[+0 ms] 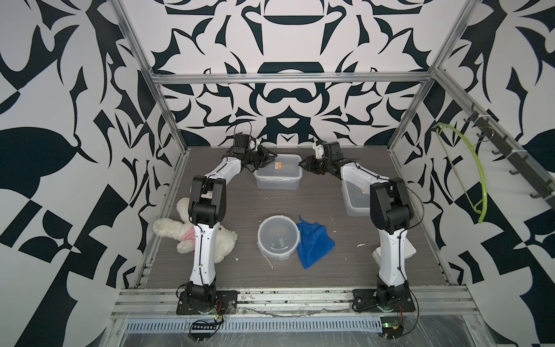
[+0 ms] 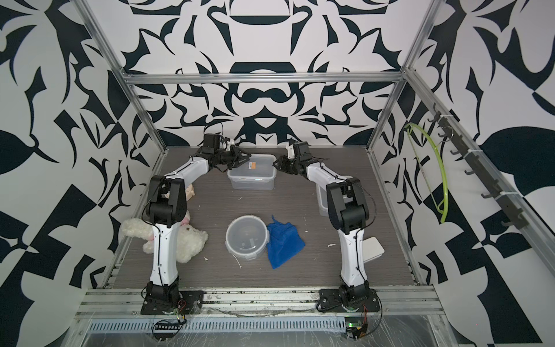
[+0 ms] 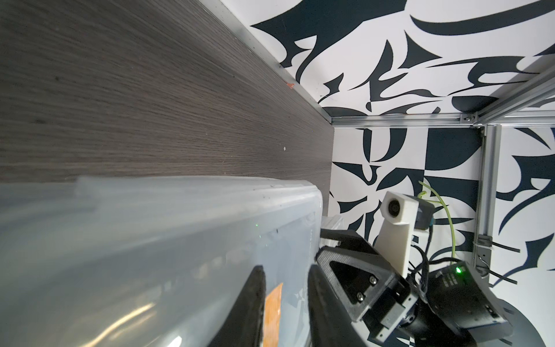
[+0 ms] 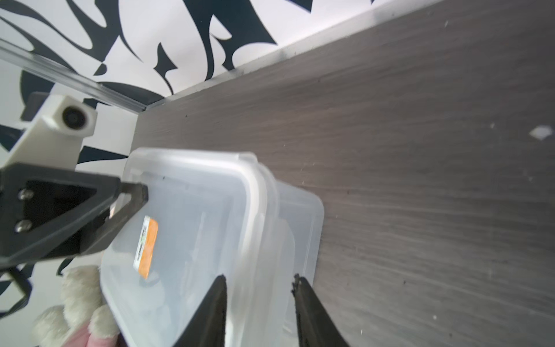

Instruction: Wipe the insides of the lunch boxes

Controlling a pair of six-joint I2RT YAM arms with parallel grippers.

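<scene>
A lidded rectangular box [image 1: 279,176] with an orange label sits at the back centre between my grippers. My left gripper [image 1: 268,159] is at its left end, shut on it. My right gripper is at its right end, part open, fingertips at the rim. Another box [image 1: 355,203] lies at the right, partly under the right arm. A round box [image 1: 278,237] and a blue cloth [image 1: 314,243] lie at the front centre.
A white plush toy [image 1: 173,228] lies at the left under the arm. A white pad [image 2: 370,248] is at the front right. A green hanger [image 1: 479,173] hangs on the right wall. The table between the back centre box and the round box is clear but for tiny scraps.
</scene>
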